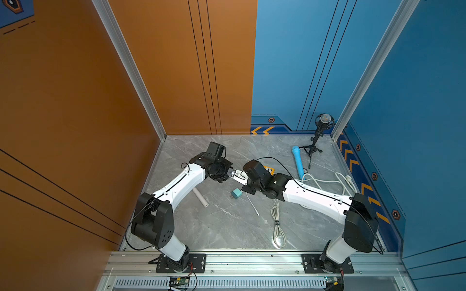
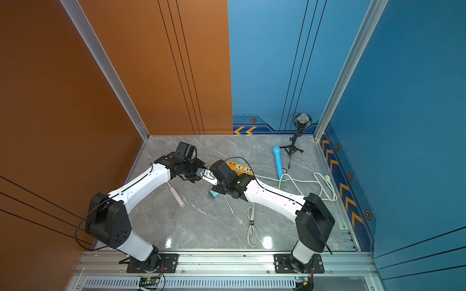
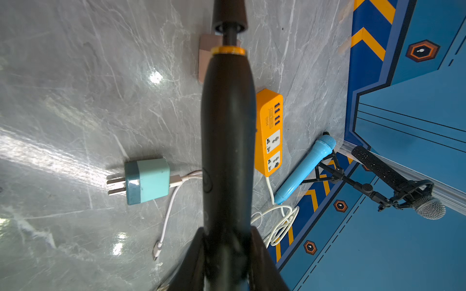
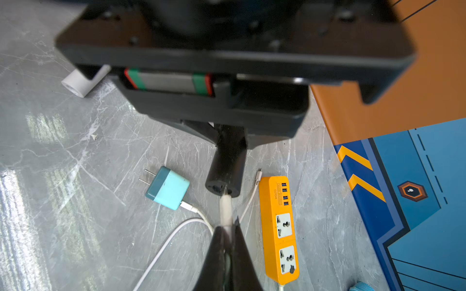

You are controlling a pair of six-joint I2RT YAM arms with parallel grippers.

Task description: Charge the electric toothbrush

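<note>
The black electric toothbrush (image 3: 228, 145) with an orange ring is held level in my left gripper. In the right wrist view its base (image 4: 225, 165) hangs above the table, and a white cable connector (image 4: 226, 208) meets its underside; whether it is seated I cannot tell. My right gripper is shut on that connector, just below the toothbrush. A mint charger (image 4: 167, 186) with a white cable plugged in lies on the table, its prongs free. The orange power strip (image 4: 279, 228) lies beside it.
A blue microphone (image 1: 298, 160) and a black microphone stand (image 1: 315, 140) are at the back right, with white cords. A pale cylinder (image 1: 199, 196) lies front left, a bundled cable (image 1: 278, 230) at the front. Open table (image 1: 223, 228) lies between them.
</note>
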